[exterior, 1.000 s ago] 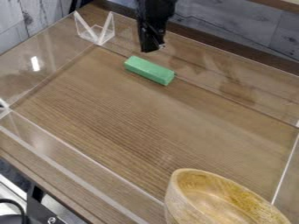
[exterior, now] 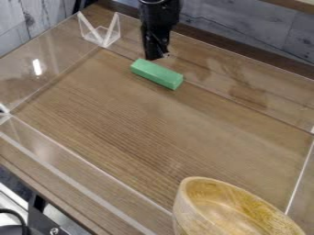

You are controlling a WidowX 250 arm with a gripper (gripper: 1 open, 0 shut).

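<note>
A green rectangular block point(exterior: 157, 74) lies on the wooden table point(exterior: 147, 138) in the upper middle. My black gripper point(exterior: 156, 48) hangs at the top, just behind and above the block and apart from it. Its fingers are dark and small in this view, so I cannot tell whether they are open or shut.
A clear plastic object point(exterior: 99, 30) stands at the back left. A large yellow bowl-like container point(exterior: 233, 213) sits at the front right. The middle and right of the table are otherwise clear. A grey wall runs along the back, and dark cables lie off the table at the lower left.
My gripper has shifted slightly, a little to the left and down. The green block and the other things have not moved.
</note>
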